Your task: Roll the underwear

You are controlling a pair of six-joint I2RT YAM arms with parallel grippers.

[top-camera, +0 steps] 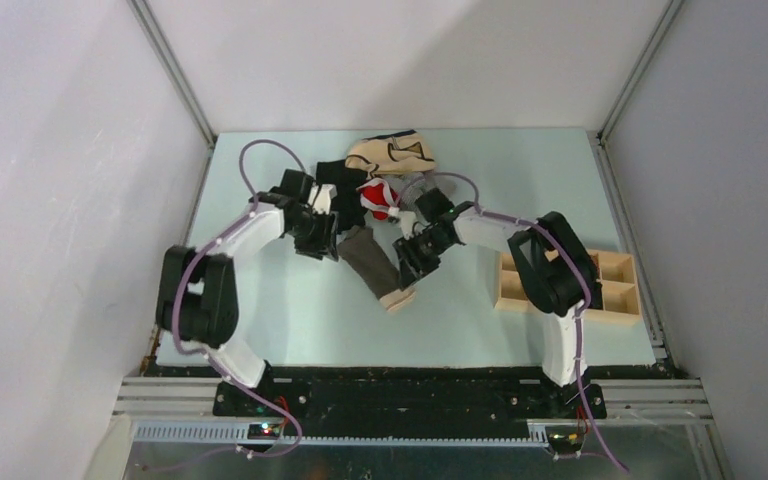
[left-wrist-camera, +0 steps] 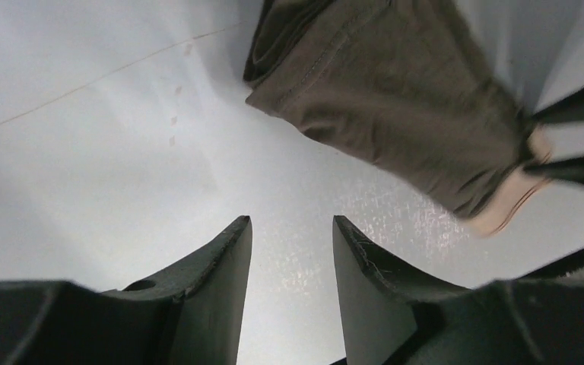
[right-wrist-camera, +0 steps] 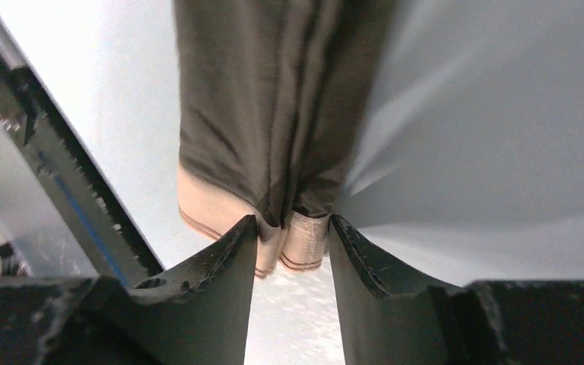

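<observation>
The dark brown underwear (top-camera: pixel 368 258) lies folded into a long strip on the table, slanting toward the front right, its tan waistband (top-camera: pixel 397 299) at the near end. In the right wrist view, the strip's lengthwise folds reach down to the waistband (right-wrist-camera: pixel 213 201). There my right gripper is partly open, fingertips on either side of bunched waistband cloth; firm contact cannot be told. Its blurred fingers (left-wrist-camera: pixel 578 169) also show in the left wrist view. My left gripper stands open over bare table, off the strip's other end, nothing between its fingers.
Behind the strip lie black cloth (top-camera: pixel 332 178), a tan garment with dark edging (top-camera: pixel 390 155) and a red and white garment (top-camera: pixel 378 195). A wooden divided box (top-camera: pixel 620 300) stands under the right arm. The table's front is clear.
</observation>
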